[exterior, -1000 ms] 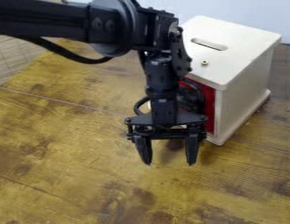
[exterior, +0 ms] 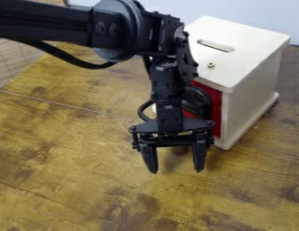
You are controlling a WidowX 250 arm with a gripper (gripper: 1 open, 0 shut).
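My black gripper (exterior: 174, 161) points straight down in front of a white wooden box (exterior: 247, 95), its two fingers apart with nothing between them. The box has a slot and a small knob on its top, and a red panel (exterior: 210, 99) on its front, largely hidden behind my wrist. Whether the fingers touch the wooden surface is unclear.
The wooden surface (exterior: 79, 171) is clear to the left and in front of the gripper. A pale wall stands behind the box at the upper right, and a light mesh or tiled area lies at the far upper left.
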